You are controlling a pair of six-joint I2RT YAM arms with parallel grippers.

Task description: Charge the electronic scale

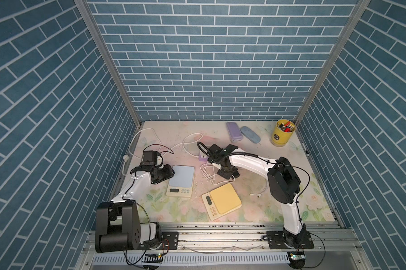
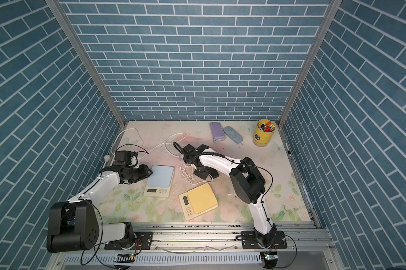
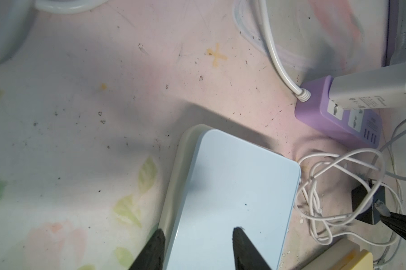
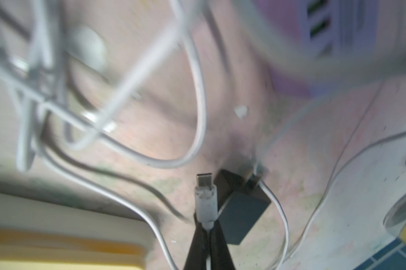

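Note:
My left gripper stands open above a scale with a light blue top (image 3: 234,193), nothing between its fingers. In the right wrist view my right gripper is shut on a white cable with a USB-C plug (image 4: 205,198) pointing out past the fingertips. Coiled white cable (image 3: 315,198) lies right of the blue scale, below a purple power strip (image 3: 315,103) with a white adapter (image 3: 369,85) in it. A yellow scale (image 1: 223,198) lies nearer the front edge. The blue scale's port is not visible.
A black block (image 4: 243,211) sits under the right gripper. A purple case (image 1: 234,131), a blue case (image 1: 250,134) and a yellow pen cup (image 1: 281,135) stand at the back right. The table's right side (image 1: 313,193) is mostly clear.

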